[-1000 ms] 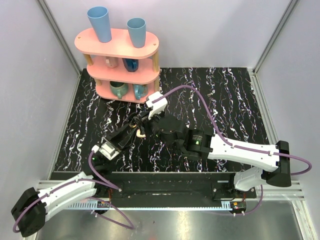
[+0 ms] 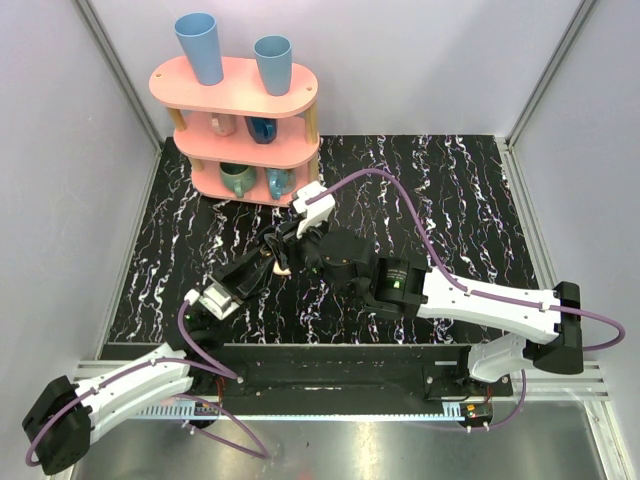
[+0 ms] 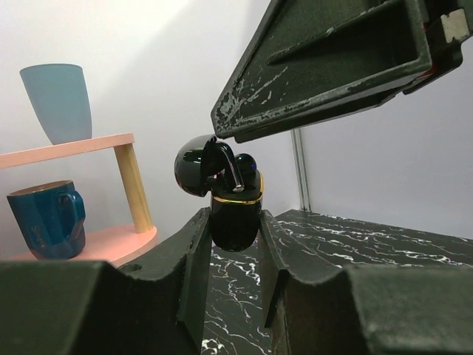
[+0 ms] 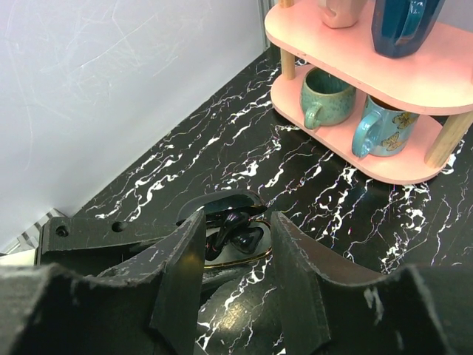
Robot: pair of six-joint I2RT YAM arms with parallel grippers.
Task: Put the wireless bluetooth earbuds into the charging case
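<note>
My left gripper is shut on the black charging case (image 3: 233,218), held upright with its lid (image 3: 194,166) open. A dark earbud with a silver-tipped stem (image 3: 232,168) sits at the case's top. My right gripper (image 2: 285,240) is right over the case, its dark finger (image 3: 318,66) above the lid in the left wrist view. In the right wrist view the open case shows between the right fingertips, which stand apart with no clear hold on anything; earbud shapes (image 4: 244,238) lie in the case.
A pink three-tier shelf (image 2: 235,90) with cups and mugs stands at the back left, behind the grippers. White walls bound the black marble mat (image 2: 440,200), whose right part is clear.
</note>
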